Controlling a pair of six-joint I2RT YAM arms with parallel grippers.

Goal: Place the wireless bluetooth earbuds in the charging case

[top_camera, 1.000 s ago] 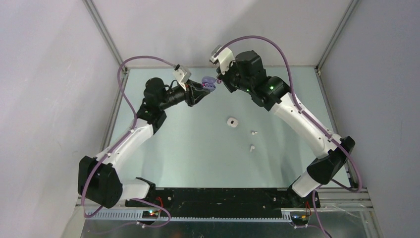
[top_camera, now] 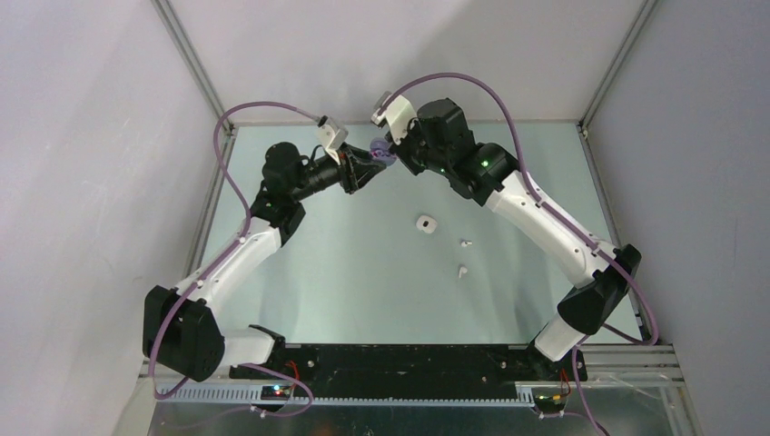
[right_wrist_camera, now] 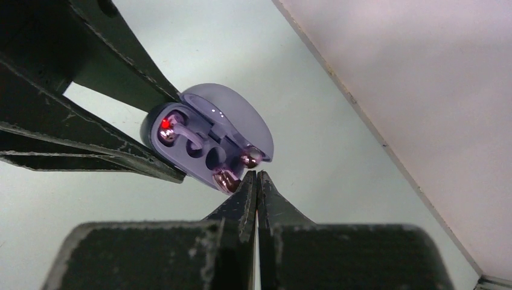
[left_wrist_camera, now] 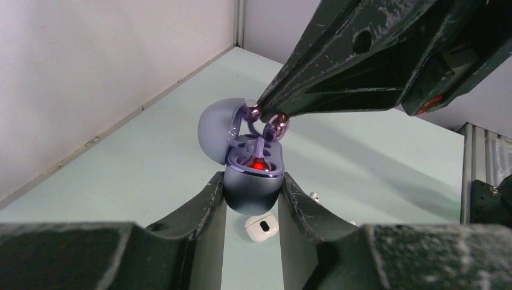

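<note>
The purple charging case (left_wrist_camera: 253,187) is held lid-open in my left gripper, which is shut on its base. One purple clip earbud (left_wrist_camera: 258,163), with a red light, sits in one side of the case. A second clip earbud (right_wrist_camera: 227,180), two shiny balls on a thin bow, is at the tips of my right gripper. The right gripper's fingers are shut together with no gap showing; they appear to pinch the thin bow, which is partly hidden. This earbud is over the free side of the case, tilted, its balls standing above the wells.
On the table below lie a white case (top_camera: 427,223) with a dark square and two small white earbuds, one (top_camera: 466,242) behind the other (top_camera: 462,271). Both arms meet above the table's back part. The table's front is clear.
My right gripper has moved left and slightly down in the top view, bringing its earbud from beside the case to over it. The left arm and case have stayed almost still.
</note>
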